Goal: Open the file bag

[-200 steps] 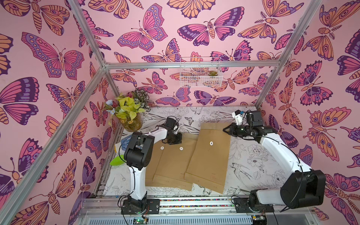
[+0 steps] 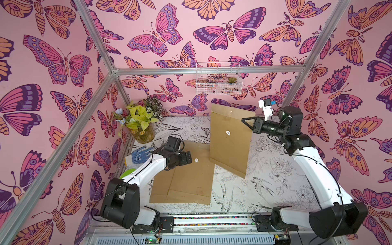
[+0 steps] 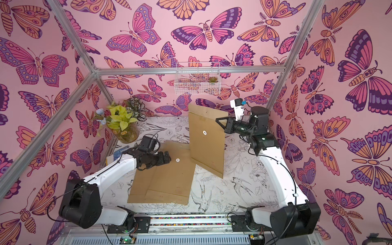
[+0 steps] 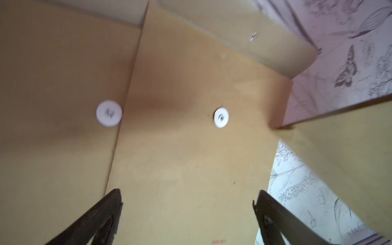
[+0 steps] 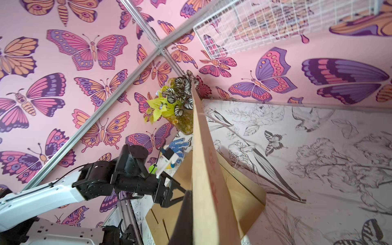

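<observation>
A tan file bag (image 2: 229, 143) with a white round button hangs upright above the table. My right gripper (image 2: 246, 123) is shut on its right edge, high up. The bag's top strip (image 2: 232, 110) extends above the button. In the right wrist view the held bag (image 5: 206, 171) shows edge-on, beside one dark finger (image 5: 183, 222). Two more file bags overlap flat on the table; the nearer one (image 4: 183, 163) lies below my left gripper. That gripper is open, its fingers spread wide with nothing between them.
A flower pot (image 2: 143, 132) stands at the back left. Beside the left arm are a blue patterned item (image 2: 143, 154) and something green (image 2: 127, 173). A wire basket (image 2: 218, 83) hangs on the back wall. The table's right side is clear.
My right gripper has lifted the bag into an upright hanging pose. The left arm has swung outward to the left, and its gripper has moved slightly left and toward the front.
</observation>
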